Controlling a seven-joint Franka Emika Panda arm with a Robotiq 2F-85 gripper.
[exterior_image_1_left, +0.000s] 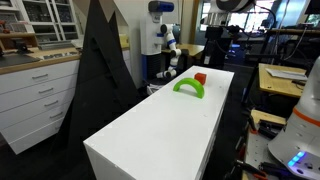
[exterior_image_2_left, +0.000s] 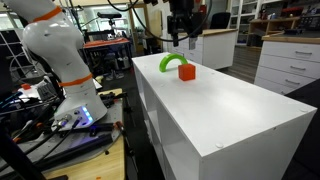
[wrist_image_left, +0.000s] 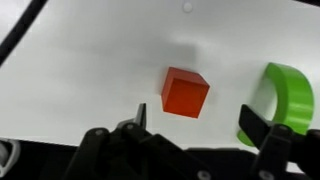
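A red cube (wrist_image_left: 186, 92) lies on the white tabletop, showing an orange-red upper face in the wrist view. To its right there is a green arch-shaped block (wrist_image_left: 291, 98), partly hidden behind a finger. My gripper is open, its two dark fingers spread wide with nothing held between them. From the side, the gripper (exterior_image_2_left: 184, 42) hangs well above the cube (exterior_image_2_left: 187, 72), clear of it. Exterior view 1 shows the green arch (exterior_image_1_left: 188, 87) standing upright, nearer that camera than the red cube (exterior_image_1_left: 201, 78).
The long white table (exterior_image_1_left: 150, 135) is bare over most of its near half. A dark triangular panel (exterior_image_1_left: 103, 75) rises along its left side. Other robot equipment (exterior_image_1_left: 172, 50) stands behind, and white drawer cabinets (exterior_image_2_left: 290, 65) line the back.
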